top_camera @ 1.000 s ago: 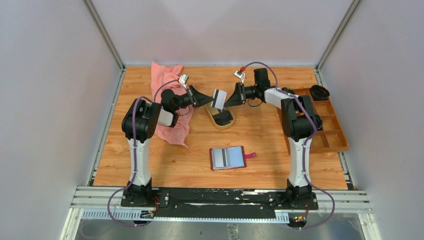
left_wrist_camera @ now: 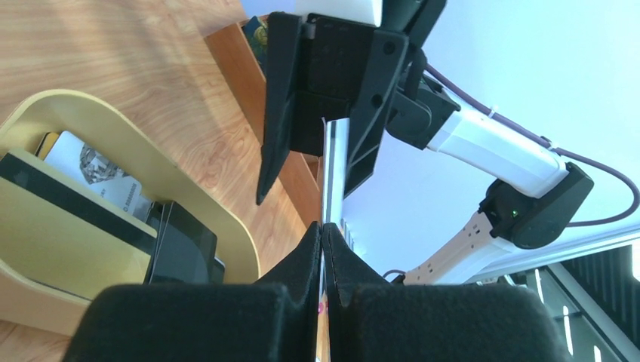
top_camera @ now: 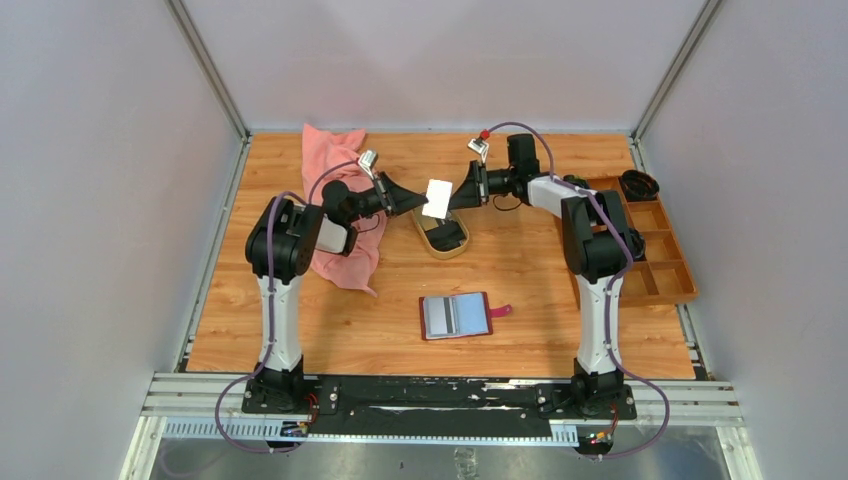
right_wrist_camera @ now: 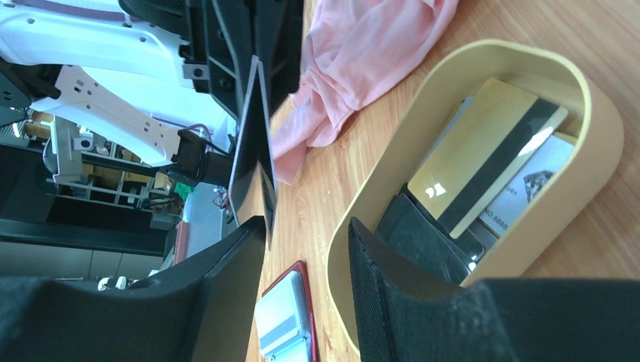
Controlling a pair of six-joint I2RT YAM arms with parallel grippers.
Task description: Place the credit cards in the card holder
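Note:
A pale card [top_camera: 437,198] is held up between the two arms, above the tan box [top_camera: 451,255]. My left gripper is shut on it; the card stands edge-on past its fingertips in the left wrist view. My right gripper is open around the card's other end. The card [right_wrist_camera: 253,151] lies close to one of its fingers, and I cannot tell whether they touch. Inside the box are a gold card [right_wrist_camera: 487,151], a white card [right_wrist_camera: 524,185] and dark cards [right_wrist_camera: 426,237]. The card holder [top_camera: 455,316] lies open near the table's front, with red edges and clear sleeves.
Pink cloth [top_camera: 345,262] lies beneath the left arm. A wooden compartment tray [top_camera: 655,285] holding a black bowl [top_camera: 638,185] stands on the right. Bare table surrounds the card holder.
The card has turned slightly: its dark stripe showed before, and its face now looks plain white from above. Both arms have hardly moved.

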